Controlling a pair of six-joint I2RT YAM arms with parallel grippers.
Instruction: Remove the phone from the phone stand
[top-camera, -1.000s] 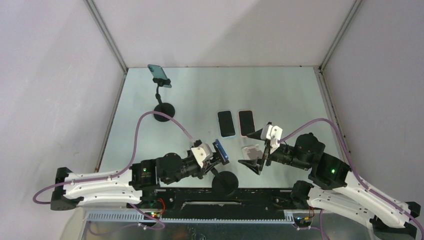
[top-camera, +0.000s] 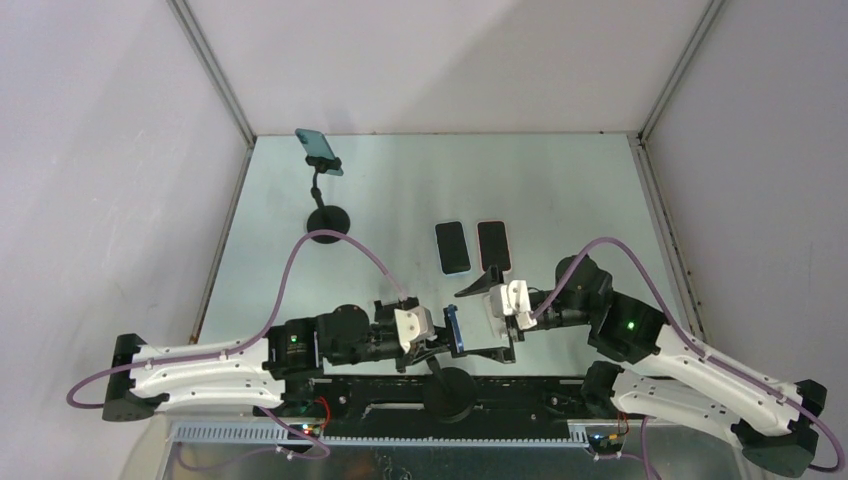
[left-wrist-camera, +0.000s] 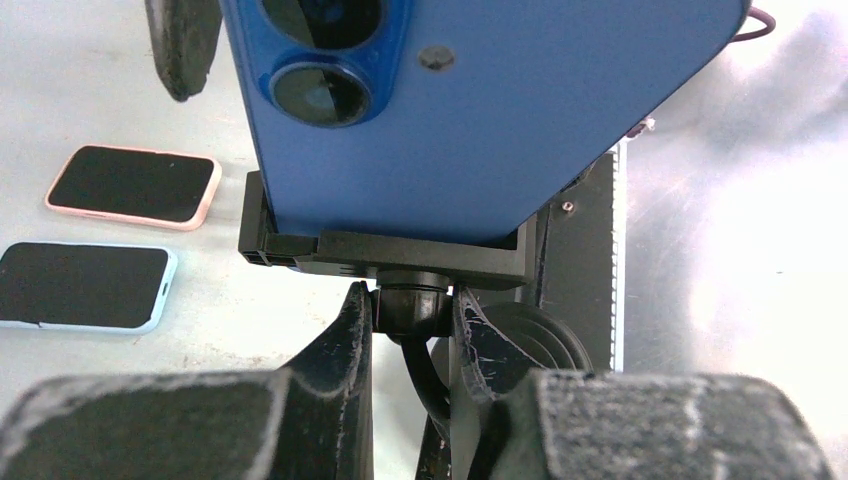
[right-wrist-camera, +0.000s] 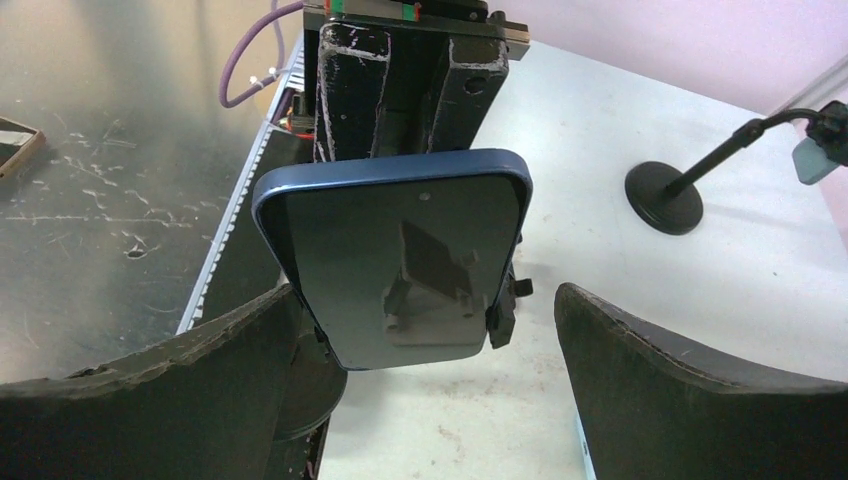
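Observation:
A blue phone sits upright in the black holder of the near phone stand, its dark screen facing right. In the left wrist view my left gripper is shut on the stand's round black neck, just under the holder. The stand's round base is at the table's front edge. My right gripper stands open; in the right wrist view the phone's screen lies in the gap between its fingers, with room visible only on the right side. From above, the fingertips are close to the phone's edges; contact cannot be told.
A second stand holding a teal phone is at the back left. Two more phones lie flat on the table, one with a light blue rim and one with a pink rim. The back right is clear.
My right gripper has moved left toward the blue phone and turned to face it squarely. The left gripper has swivelled slightly, turning phone and holder to the right; its hold is unchanged.

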